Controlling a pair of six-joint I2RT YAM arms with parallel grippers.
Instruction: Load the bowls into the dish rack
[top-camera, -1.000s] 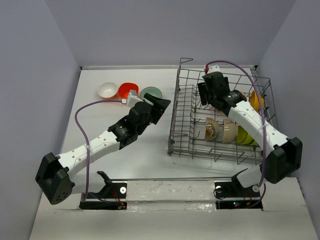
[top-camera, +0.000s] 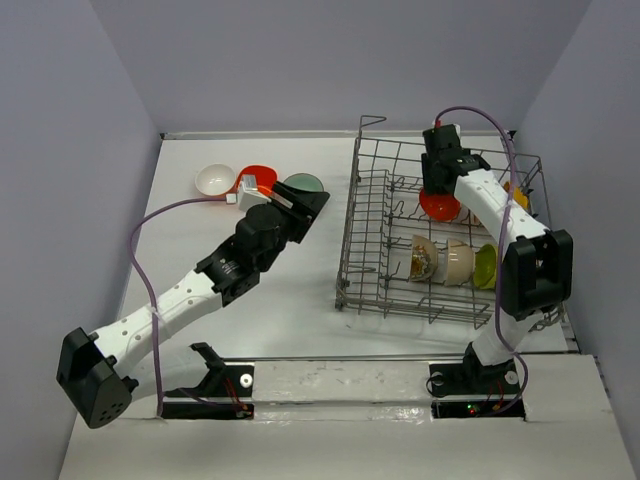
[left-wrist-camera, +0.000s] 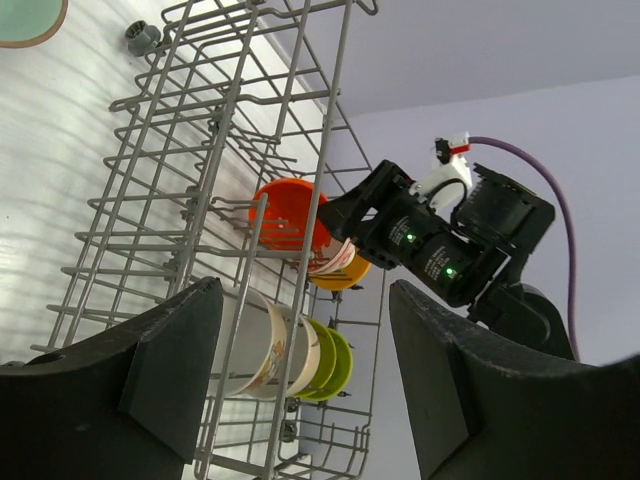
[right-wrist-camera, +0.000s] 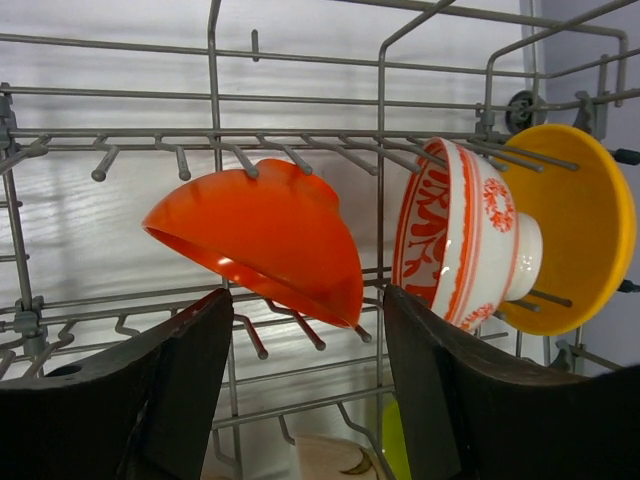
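Note:
The dish rack (top-camera: 387, 300) holds an orange-red bowl (right-wrist-camera: 270, 235), tilted on the prongs with its rim down toward the front. My right gripper is over the rack, its fingers apart, with the bowl beyond and between them; whether they touch it I cannot tell. Free of any bowl, my left gripper is open. In the top view it hangs near a green bowl (top-camera: 303, 182) on the table, partly covering it. A white bowl (top-camera: 214, 180) and another red bowl (top-camera: 259, 175) lie to the left.
Beside the tilted bowl stand a red-patterned white bowl (right-wrist-camera: 480, 240) and a yellow bowl (right-wrist-camera: 585, 230). The rack's front row holds a patterned bowl (top-camera: 423, 259), a cream bowl (top-camera: 459, 262) and green bowls (left-wrist-camera: 333, 362). Open table lies left of the rack.
My right gripper has moved right over the rack, and the tilted red bowl now shows more below it. The left gripper has shifted slightly left. The bowls on the table stay put.

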